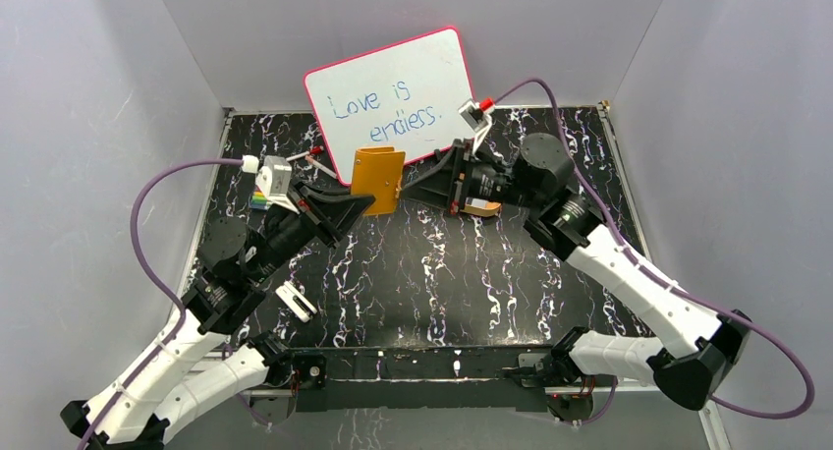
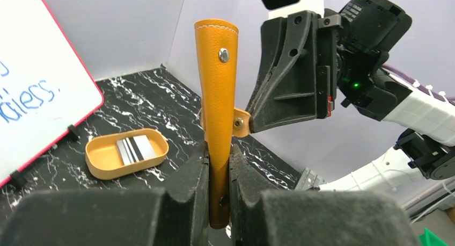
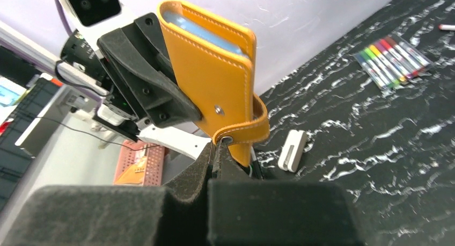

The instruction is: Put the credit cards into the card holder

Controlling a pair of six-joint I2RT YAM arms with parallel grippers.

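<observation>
The orange leather card holder (image 1: 377, 180) is held upright above the table between my arms. My left gripper is shut on its lower part. A strap (image 2: 241, 122) with a metal snap sticks out from the holder's side, and its end meets the fingertips of my right gripper, which is shut on this thin strap. Bluish clear sleeves (image 3: 206, 31) show in the holder's top opening. Several white and dark credit cards (image 2: 136, 149) lie in a tan tray (image 2: 98, 171) on the table.
A whiteboard (image 1: 393, 91) with blue writing leans at the back. Colored markers lie at the left, partly behind my left arm in the top view. A small white object (image 1: 296, 301) rests front left. The table's front middle is clear.
</observation>
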